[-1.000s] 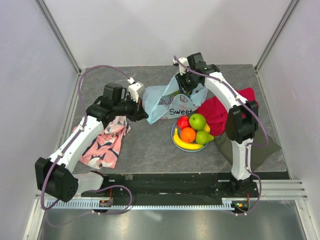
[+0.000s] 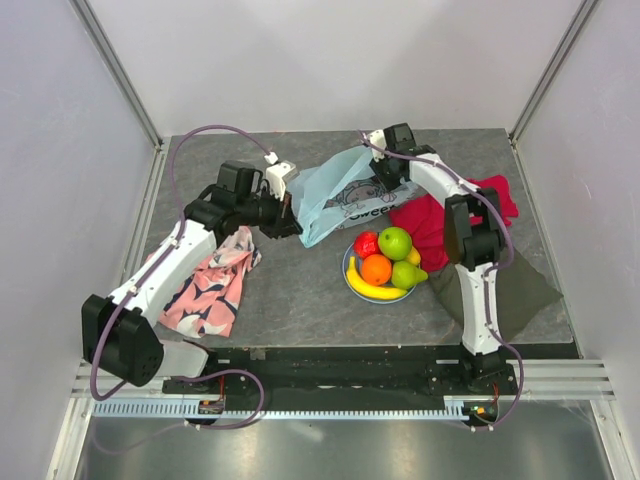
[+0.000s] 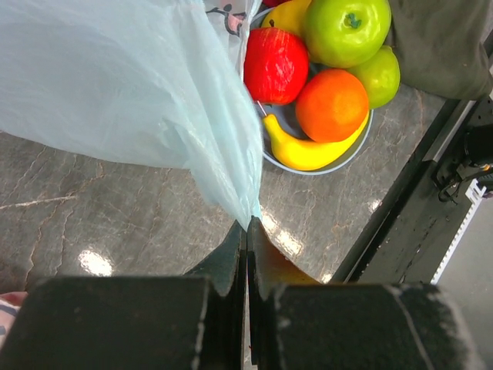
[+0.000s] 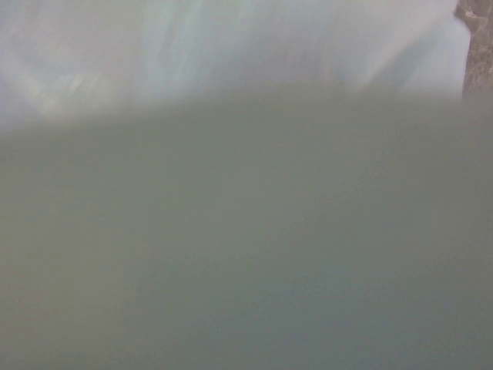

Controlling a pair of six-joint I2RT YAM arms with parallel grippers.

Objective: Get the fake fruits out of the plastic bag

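The pale blue plastic bag [image 2: 335, 190] is stretched across the back of the table. My left gripper is shut on the bag's corner. My right gripper [image 2: 385, 170] is over the bag's back-right part; its tips and what is between them are hidden, and the right wrist view is mostly a grey-green blur with whitish plastic [image 4: 231, 46] above. A bowl in front of the bag holds a red apple [image 3: 275, 69], green apple [image 3: 347, 23], orange [image 3: 331, 104], banana [image 3: 308, 154] and other fruit.
A pink patterned cloth [image 2: 205, 295] lies at the left. A red cloth [image 2: 430, 230] and an olive cushion [image 2: 520, 300] lie at the right. The middle front of the table is clear.
My right gripper has moved toward the back right, and the bag's printed side has shifted and folded with it. My left gripper has moved slightly right, still on the bag's corner.
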